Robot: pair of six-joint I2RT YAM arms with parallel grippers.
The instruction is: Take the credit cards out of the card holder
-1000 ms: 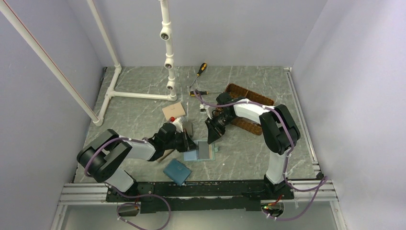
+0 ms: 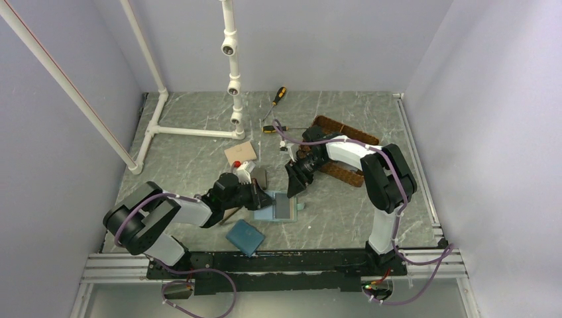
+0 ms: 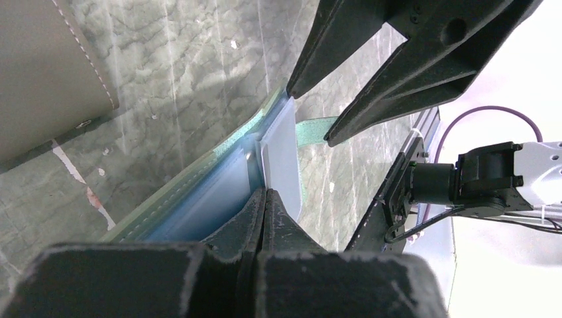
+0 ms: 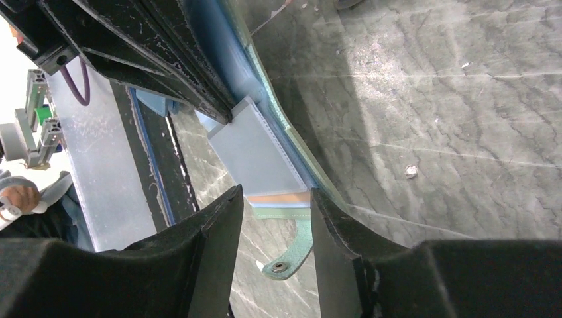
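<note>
An open mint-green card holder (image 2: pixel 295 217) with translucent blue sleeves lies near the table's front centre. In its sleeves sit cards (image 4: pixel 255 152), a pale grey one with a peach strip below it. My left gripper (image 2: pixel 266 201) is shut, its tips at the edge of the pale sleeve and card; I cannot tell whether anything thin is between them. My right gripper (image 2: pixel 291 189) stands open over the holder's right part, its fingertips either side of the card's edge, not closed on it.
A dark teal item (image 2: pixel 245 236) lies at the front left, a grey case (image 3: pixel 46 66) behind the holder, a tan item (image 2: pixel 240 151) further back. A wicker basket (image 2: pixel 351 129) and screwdrivers (image 2: pixel 278 95) are at the back. The front right is clear.
Over the last second both grippers and the card holder have shifted slightly toward the back of the table. Otherwise little differs.
</note>
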